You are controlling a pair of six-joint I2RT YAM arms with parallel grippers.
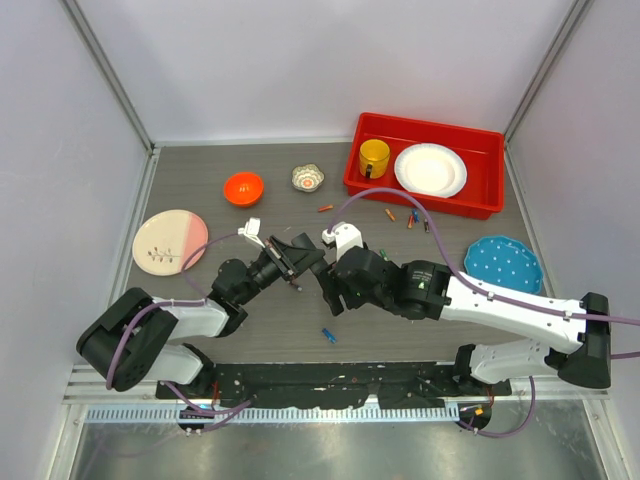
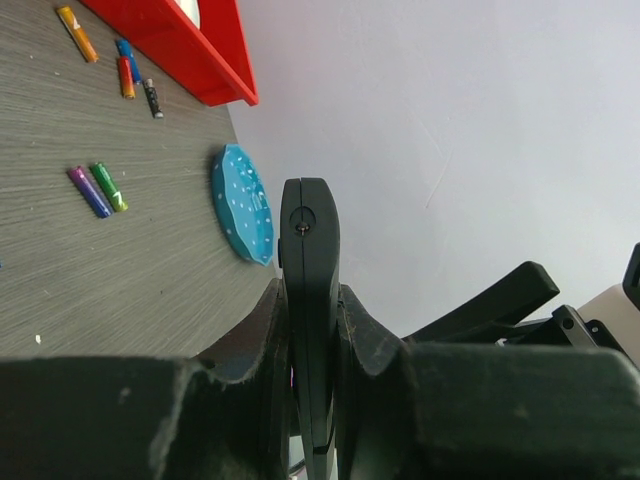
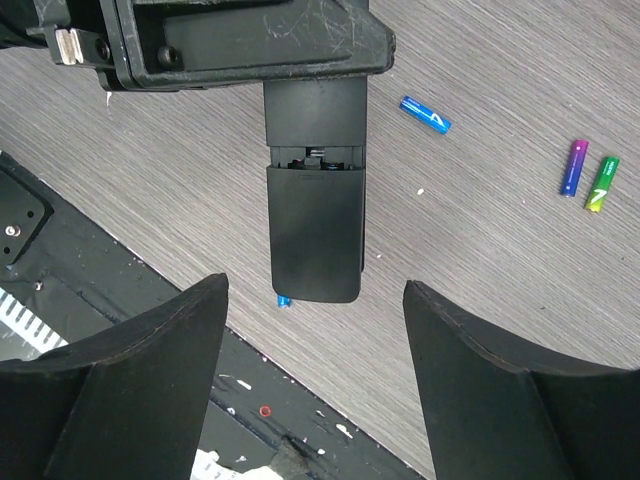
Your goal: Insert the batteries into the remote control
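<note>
The black remote control [image 3: 317,225] is held up above the table, with my left gripper shut on it. In the right wrist view its battery cover [image 3: 316,240] faces the camera, and a narrow gap with a bit of metal shows above the cover. My right gripper is open; its fingers stand apart on either side of the remote's lower end, touching neither side. Loose on the table lie a blue battery [image 3: 426,114], a purple battery [image 3: 575,167] and a green battery [image 3: 602,184]. Any batteries inside the remote are hidden.
A red tray [image 1: 495,190] with a mug [image 1: 374,157] and a white plate [image 1: 430,170] stands at the back right, several batteries in front of it. An orange bowl [image 1: 243,189], a plate [image 1: 168,242] and a blue dotted dish [image 1: 503,264] sit near the sides.
</note>
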